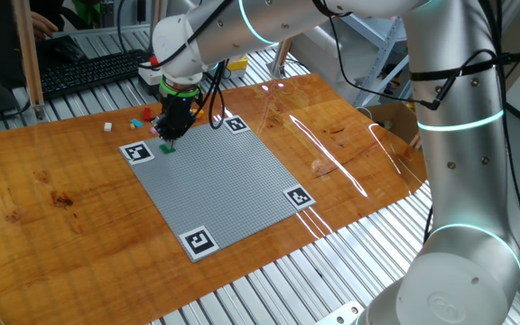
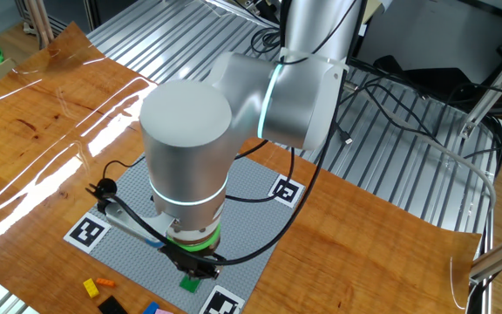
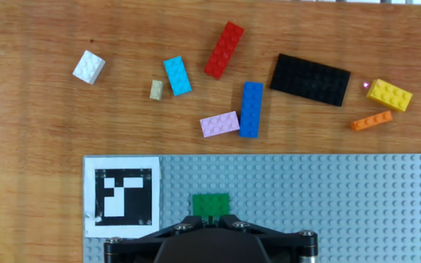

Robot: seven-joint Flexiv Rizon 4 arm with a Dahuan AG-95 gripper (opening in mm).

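Note:
A green brick (image 3: 210,204) lies on the grey baseplate (image 3: 305,193), close to the corner marker (image 3: 123,197). My gripper reaches in from the bottom of the wrist view, its fingertips drawn together at the brick's near edge. In exterior view 1 the gripper (image 1: 169,137) points down just above the green brick (image 1: 167,149). The arm covers much of it in exterior view 2, where part of the green brick (image 2: 189,283) shows below the fingers. Nothing is seen between the fingers.
Loose bricks lie on the wooden table beyond the plate: white (image 3: 89,67), cyan (image 3: 177,76), beige (image 3: 156,90), red (image 3: 224,50), pink (image 3: 219,124), blue (image 3: 251,109), black (image 3: 310,79), yellow (image 3: 389,95) and orange (image 3: 371,121). Most of the baseplate is bare.

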